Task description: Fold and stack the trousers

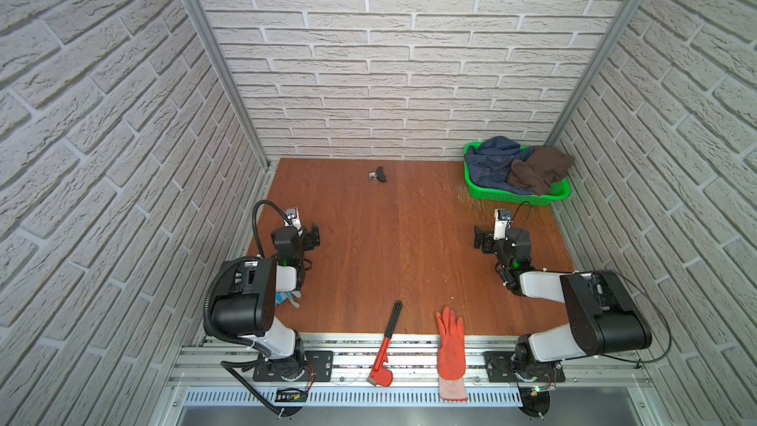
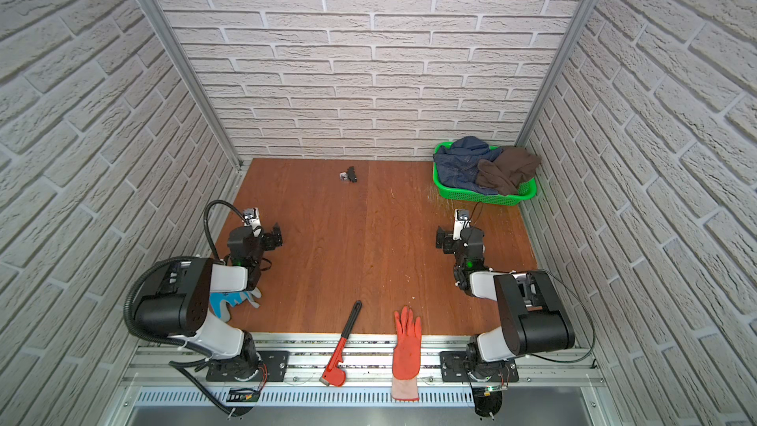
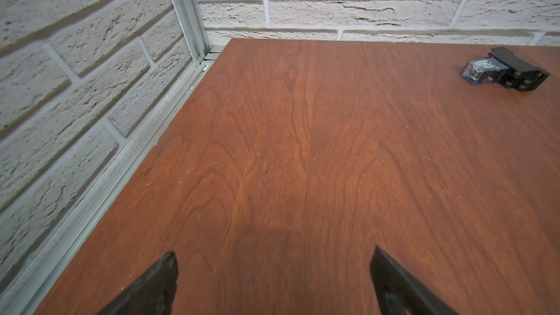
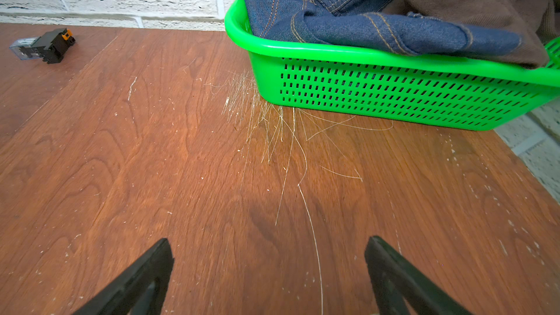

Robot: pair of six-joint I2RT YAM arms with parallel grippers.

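Dark blue denim trousers (image 1: 494, 165) and brown trousers (image 1: 540, 169) lie bunched in a green perforated basket (image 4: 385, 90) at the back right of the table. My left gripper is at the left of the table, open and empty over bare wood. My right gripper stands open and empty in front of the basket, which sits a short way ahead of it in the right wrist view.
A small black-and-clear device (image 1: 378, 175) lies at the back centre. A red pipe wrench (image 1: 380, 370) and an orange glove (image 1: 451, 347) lie along the front edge. A blue glove (image 2: 228, 301) is under the left arm. The table's middle is clear.
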